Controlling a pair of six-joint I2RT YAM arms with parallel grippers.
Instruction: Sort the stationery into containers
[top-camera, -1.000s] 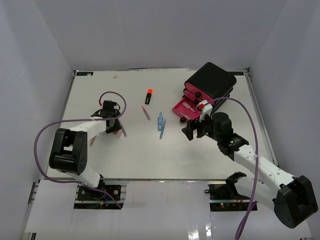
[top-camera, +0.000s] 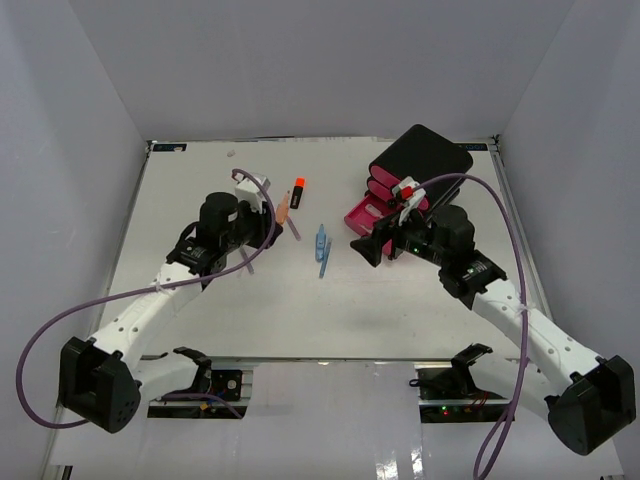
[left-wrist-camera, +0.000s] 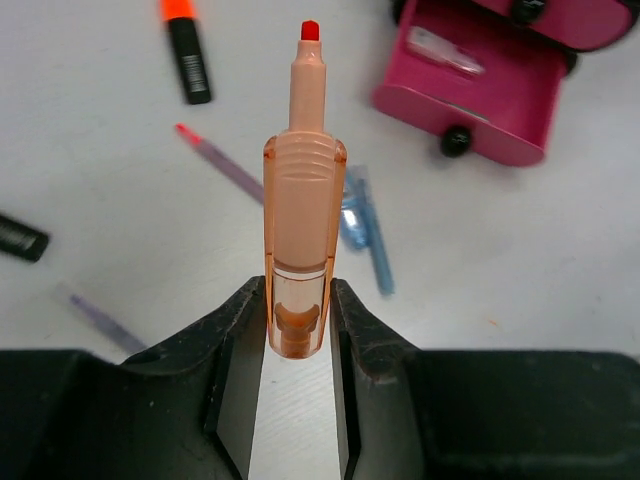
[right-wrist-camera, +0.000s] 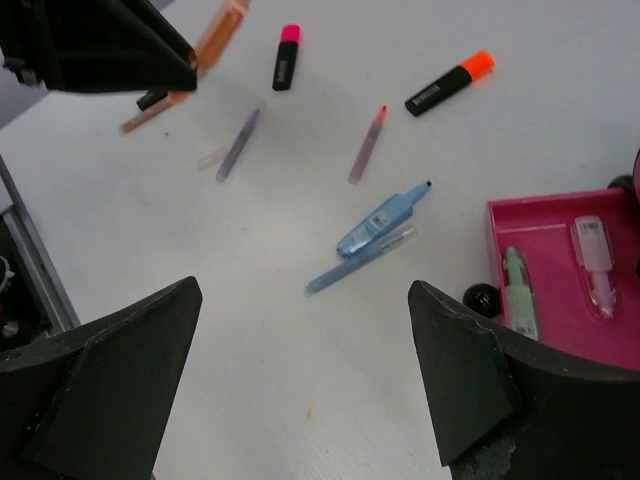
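Observation:
Upright between the fingers of my left gripper is an orange correction-type pen (left-wrist-camera: 303, 200) with a red tip; the fingers are shut on its lower end, clear of the table. My right gripper stands open and empty, left of the drawer. The pink drawer (top-camera: 358, 216) is pulled out and holds a green pen (right-wrist-camera: 520, 295) and a clear one (right-wrist-camera: 594, 262). On the table lie a blue pen (right-wrist-camera: 384, 220), a slim blue pen (right-wrist-camera: 345, 270), a red-tipped pen (right-wrist-camera: 367, 148), an orange-capped marker (right-wrist-camera: 440, 92) and a pink-capped marker (right-wrist-camera: 286, 60).
The black drawer cabinet (top-camera: 420, 165) stands at the back right, a round black knob (right-wrist-camera: 482, 299) on the drawer front. A purple pen (right-wrist-camera: 238, 147) lies left of centre. The front middle of the table is bare.
My left gripper has risen from the table's left side and moved right toward the middle with the orange pen. The right gripper has shifted slightly left and up.

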